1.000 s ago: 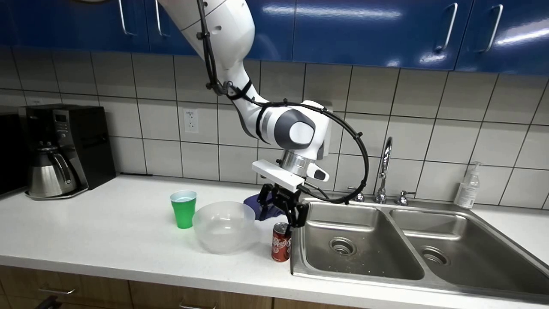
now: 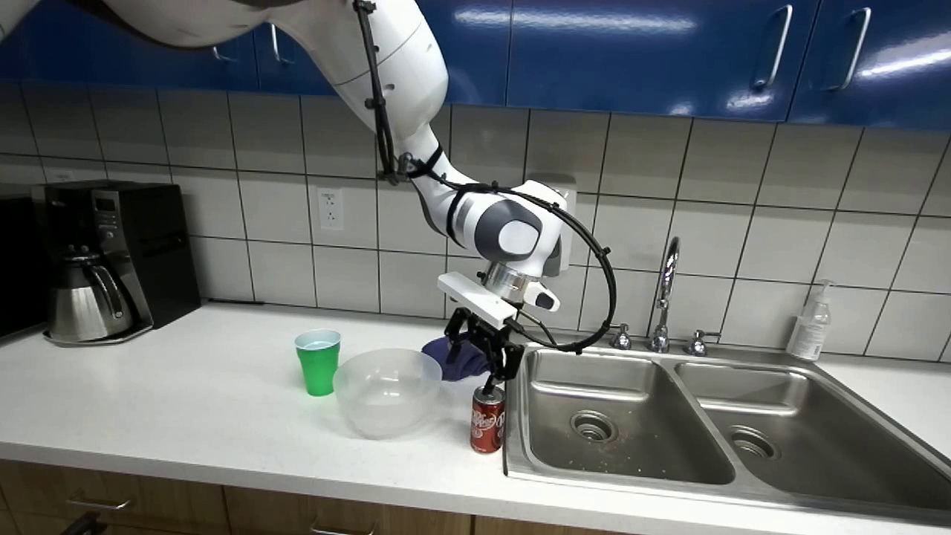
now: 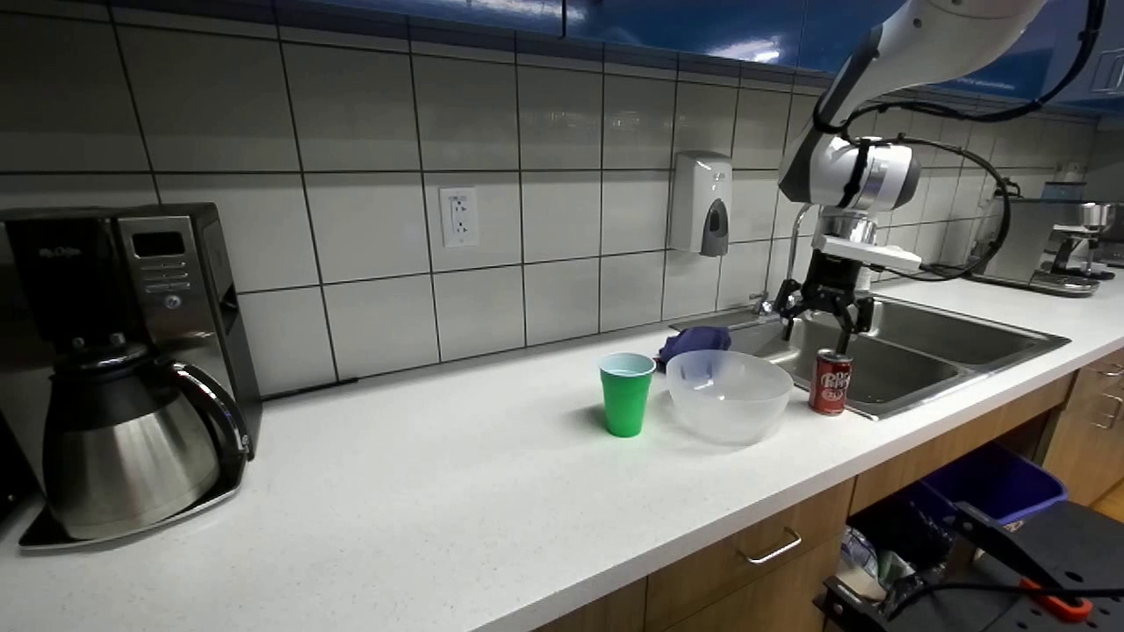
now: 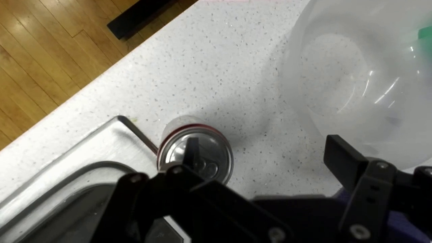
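Observation:
A dark red soda can [image 2: 487, 420] stands upright on the counter beside the sink's left edge. My gripper is open above the counter, its fingers wide apart with nothing held. In the wrist view one finger [image 4: 192, 150] overlaps the can's silver lid; whether it touches the lid is unclear. The other fingertip [image 4: 344, 160] hangs near the rim of a translucent bowl [image 4: 336, 44]. That bowl sits left of the can, with a green cup [image 2: 318, 364] to its left. A dark blue cloth [image 2: 456, 360] lies behind, partly hidden by the gripper.
The double steel sink [image 2: 624, 419] lies right of the can, with a faucet [image 2: 664, 294] at its back. A coffee maker [image 3: 137, 369] occupies the far left. Between it and the cup the counter [image 3: 421, 506] is clear. A soap dispenser [image 3: 700, 200] hangs on the wall.
My gripper has shifted a little to the left, so its near finger now shows over the can's top rather than at its right side. The can, bowl and cup have stayed put.

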